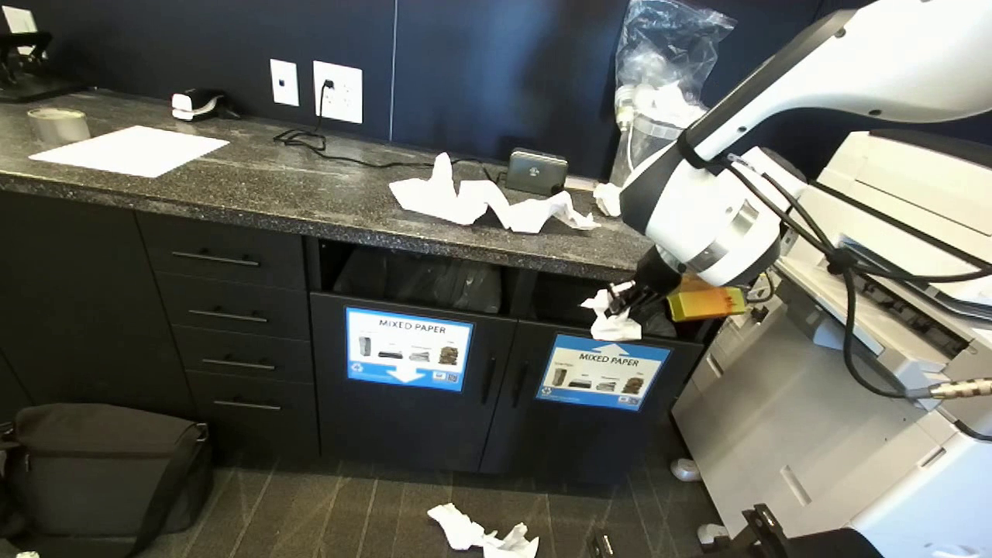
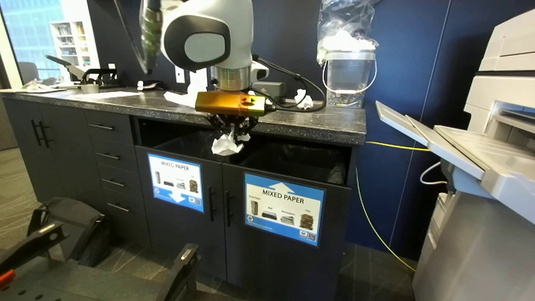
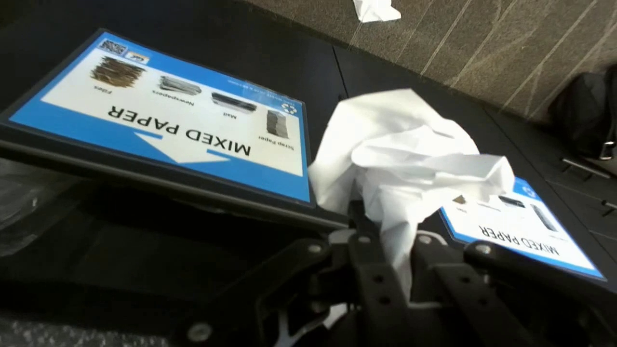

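My gripper is shut on a crumpled white paper point(image 3: 399, 156), which sticks out beyond the fingertips in the wrist view. In exterior view 2 the held paper point(image 2: 227, 144) hangs at the front edge of the cabinet openings, near the divide between the two bins. The right bin point(image 2: 306, 158) is a dark open compartment behind a door with a MIXED PAPER sign point(image 2: 284, 208). To its left, the other bin point(image 1: 418, 279) holds a dark liner.
More crumpled paper point(image 1: 493, 204) lies on the counter point(image 1: 307, 191), and another piece point(image 1: 483, 535) on the floor. A clear bucket point(image 2: 349, 75) stands at the back of the counter. The printer point(image 1: 790, 418) is close on the right. A black bag point(image 1: 102, 465) sits at lower left.
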